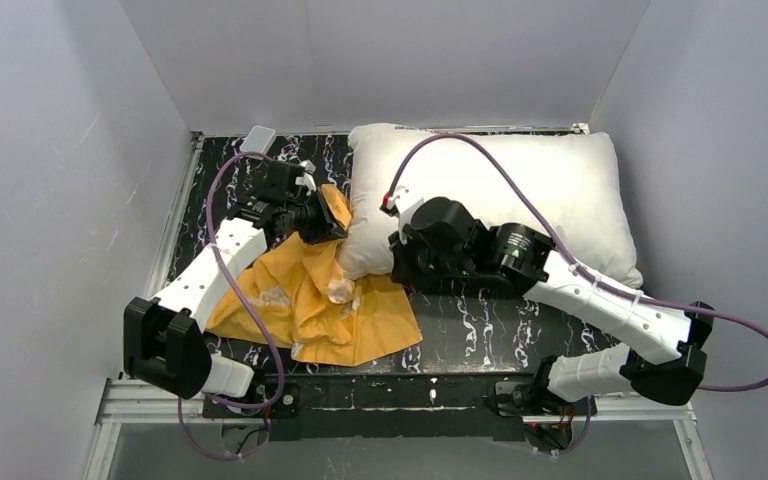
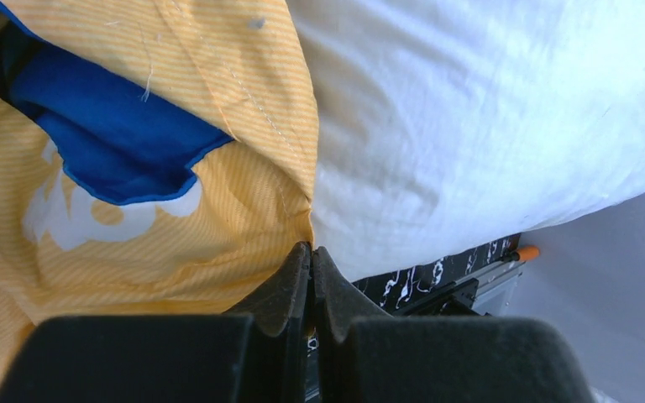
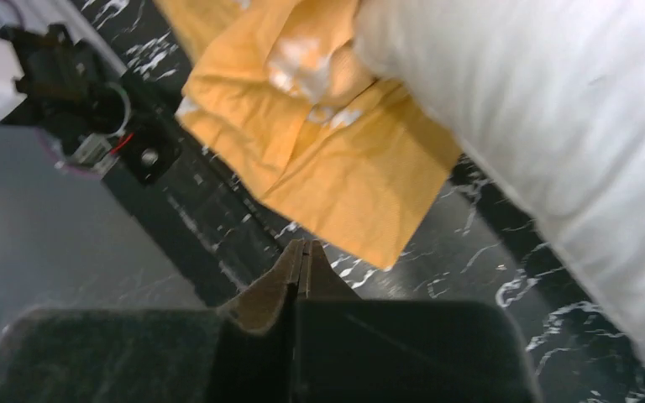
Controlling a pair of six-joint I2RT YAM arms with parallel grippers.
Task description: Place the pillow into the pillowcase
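The white pillow (image 1: 500,180) fills the back right of the table, its left end over the yellow pillowcase (image 1: 360,330), which is crumpled with blue lining showing in the left wrist view. My left gripper is shut at the fold of yellow fabric beside the pillow; whether cloth is between the fingertips is unclear. My right gripper is shut, with nothing visible between its fingers, near the pillow's front left edge, over the table. The right wrist view is blurred.
The black marble table (image 1: 480,330) shows in front of the pillow, to the right of the yellow pillowcase. A small pale object (image 1: 258,142) lies at the back left. Grey walls enclose the back and both sides.
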